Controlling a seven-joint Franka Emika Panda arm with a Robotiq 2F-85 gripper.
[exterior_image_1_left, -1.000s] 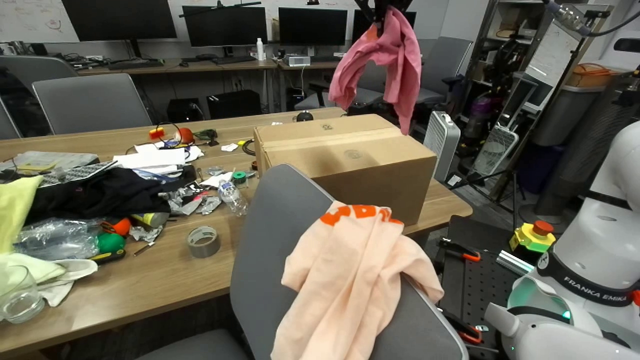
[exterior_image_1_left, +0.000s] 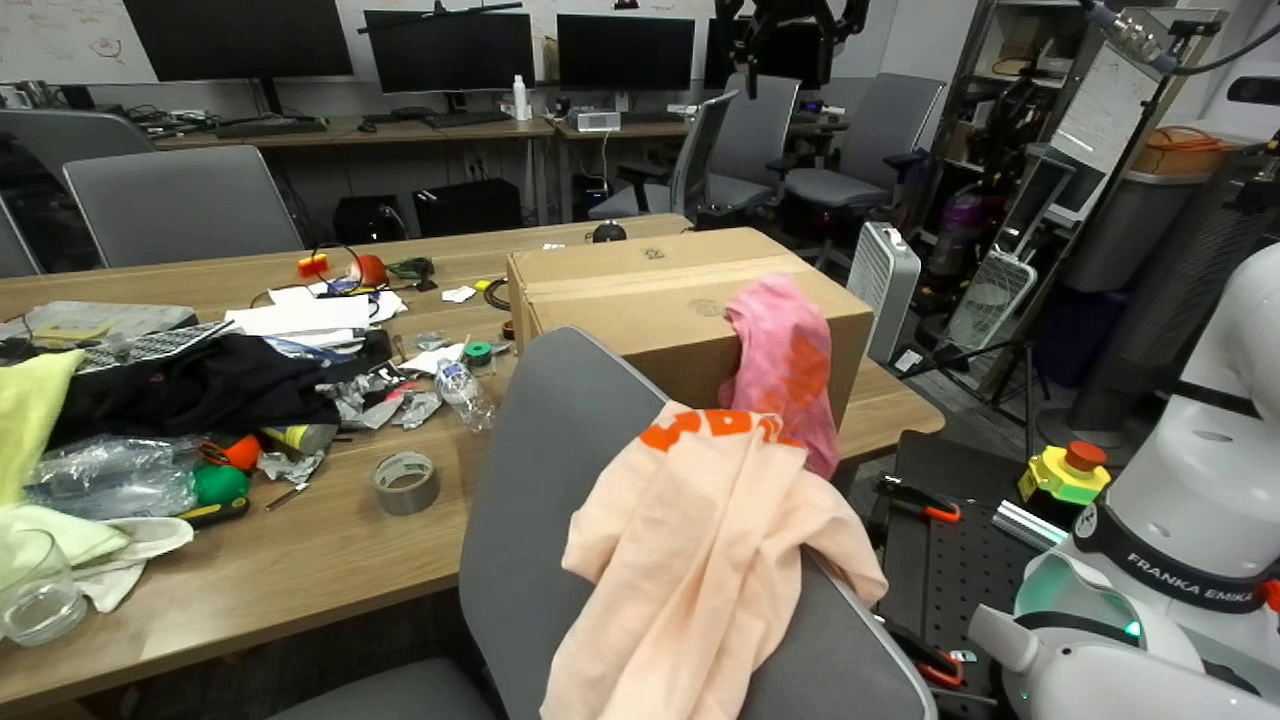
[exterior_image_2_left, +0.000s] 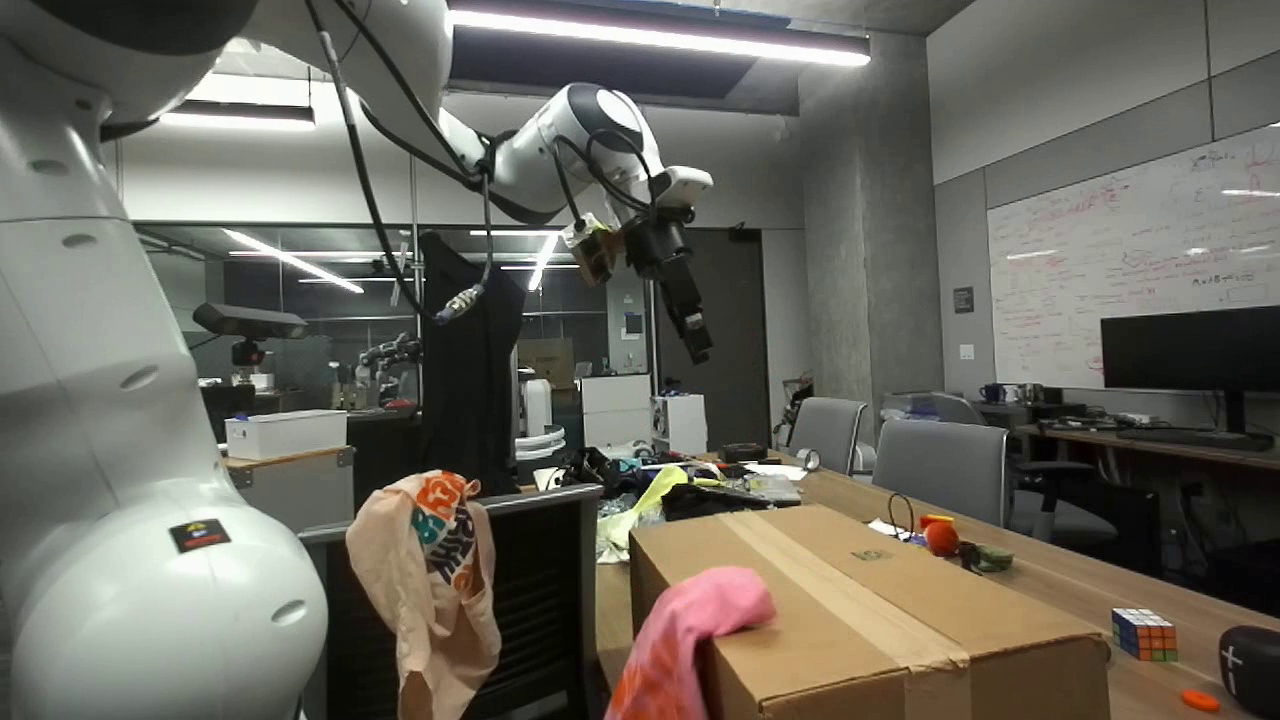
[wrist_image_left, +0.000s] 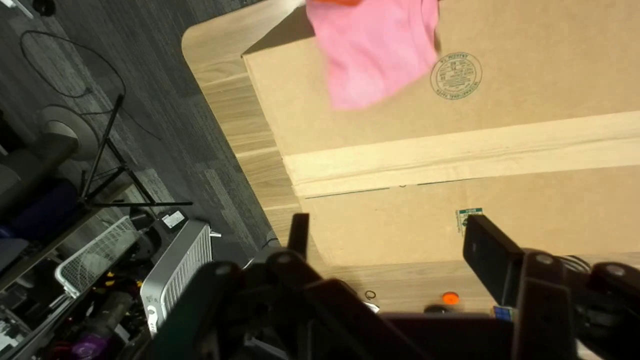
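Note:
A pink cloth with orange patches (exterior_image_1_left: 786, 366) hangs over the near edge of the cardboard box (exterior_image_1_left: 576, 288), part on its top and part down its side. In the wrist view the pink cloth (wrist_image_left: 378, 54) lies at the top, away from the fingers. My gripper is open above the box, its two fingers well apart with nothing between them. From the side, the gripper (exterior_image_2_left: 699, 342) hangs high over the table, clear of the cloth. A peach cloth with orange lettering (exterior_image_1_left: 708, 540) drapes over the back of a grey chair (exterior_image_1_left: 528, 480).
The wooden table (exterior_image_1_left: 324, 540) holds clutter on its left: a tape roll (exterior_image_1_left: 405, 482), a plastic bottle (exterior_image_1_left: 463, 394), black fabric (exterior_image_1_left: 210, 390) and a glass (exterior_image_1_left: 36, 588). A Rubik's cube (exterior_image_2_left: 1143, 634) stands beside the box. Most of the box top is bare.
A second ago the pink cloth hung from my gripper above the box. Now it has dropped onto the box's near edge, and the gripper is empty.

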